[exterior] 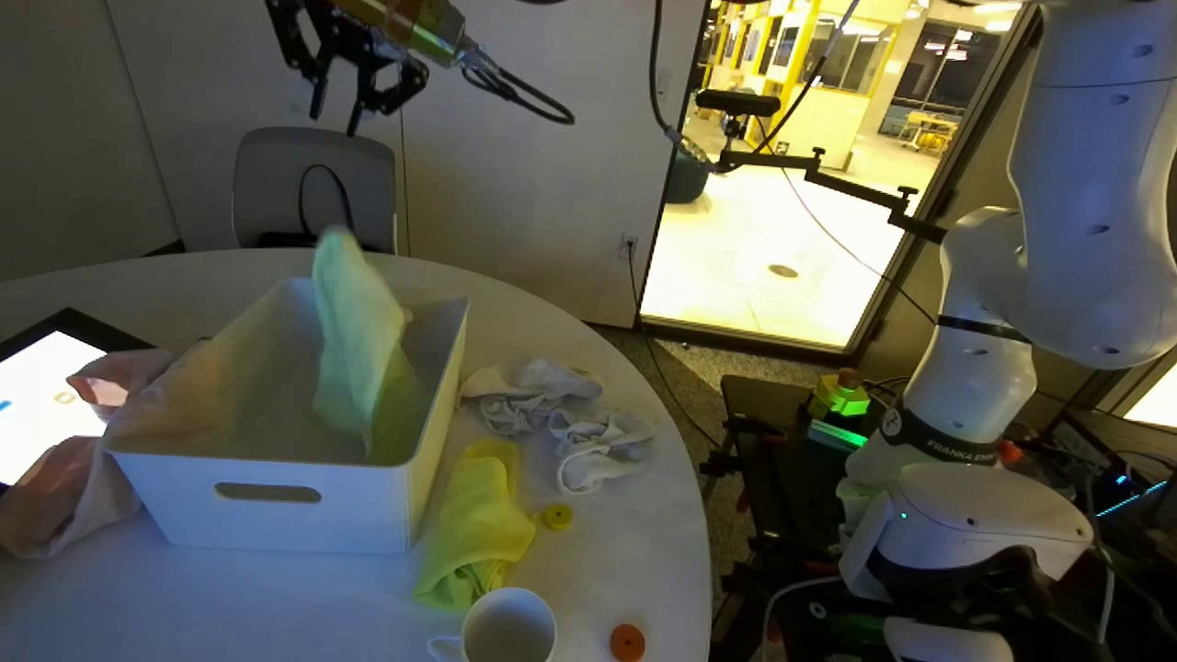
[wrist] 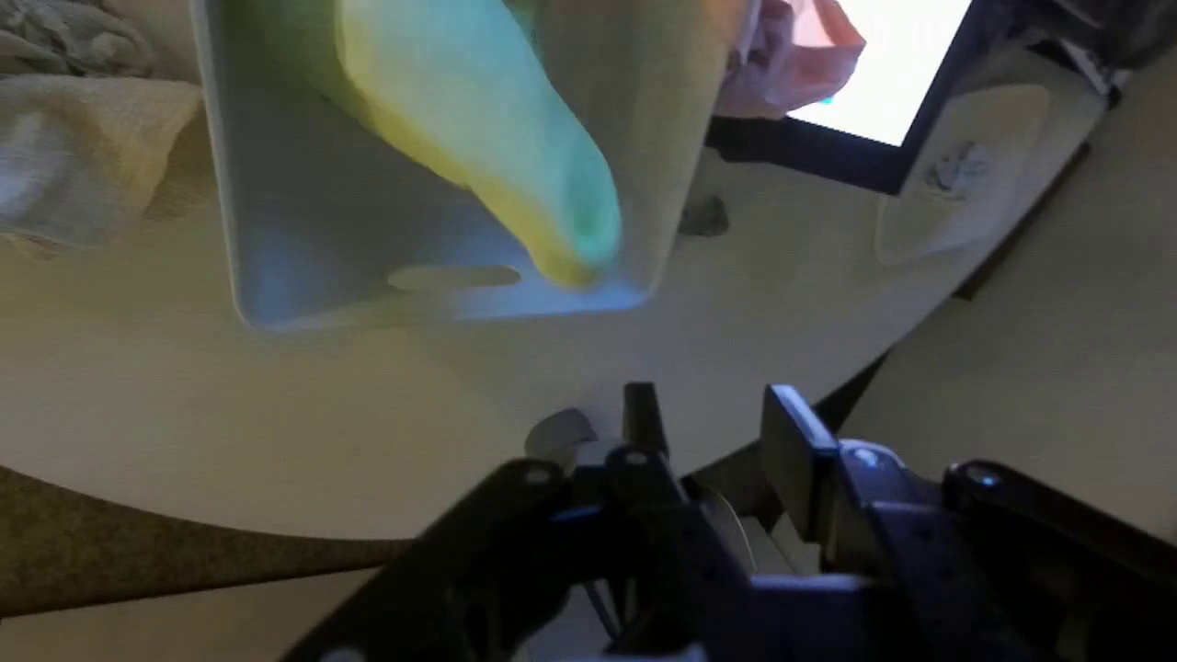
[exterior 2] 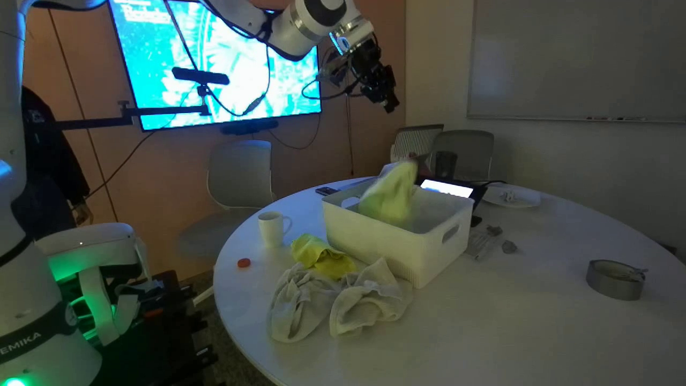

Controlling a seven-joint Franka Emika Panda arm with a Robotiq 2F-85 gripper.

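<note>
A pale green and yellow cloth [exterior: 355, 331] is blurred in mid-drop, its lower part inside the white bin [exterior: 276, 504] and its top above the rim. Well above it my gripper [exterior: 337, 108] hangs with its fingers apart and empty. From the wrist the cloth [wrist: 474, 121] shows in the bin, clear of the gripper. A pinkish cloth [exterior: 165, 408] drapes over the bin's left wall. On the table beside the bin lie a yellow-green cloth [exterior: 480, 530] and crumpled grey-white cloths [exterior: 596, 447].
A white mug [exterior: 509, 629], an orange cap [exterior: 628, 642] and a yellow cap [exterior: 557, 515] sit near the bin. At its other side is a lit tablet [exterior: 50, 386]. A tape roll [exterior 2: 615, 280] stands on otherwise clear table.
</note>
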